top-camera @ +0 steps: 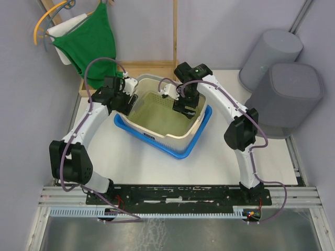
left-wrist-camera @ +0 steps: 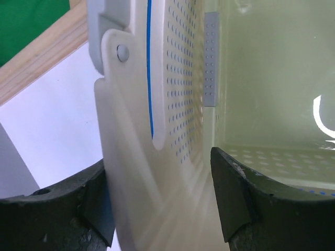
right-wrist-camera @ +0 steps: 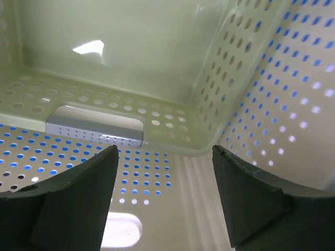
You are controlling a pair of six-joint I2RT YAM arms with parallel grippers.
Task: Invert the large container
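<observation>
The large cream perforated container (top-camera: 172, 140) sits in the blue tray (top-camera: 157, 149), with an olive-green inner basket (top-camera: 159, 117) inside. In the left wrist view my left gripper is open, its fingers either side of the cream end wall (left-wrist-camera: 136, 141). My right gripper stands open, down inside the container at its right end in the top view; the green basket (right-wrist-camera: 131, 52) and the perforated cream wall (right-wrist-camera: 52, 162) fill its view, and whether anything lies between its fingers is unclear.
A green cloth (top-camera: 91, 44) hangs over a wooden frame (top-camera: 146, 67) at the back left. Two grey bins (top-camera: 288, 94) occupy the right side. The white table surface (top-camera: 235, 167) is clear in front and right of the tray.
</observation>
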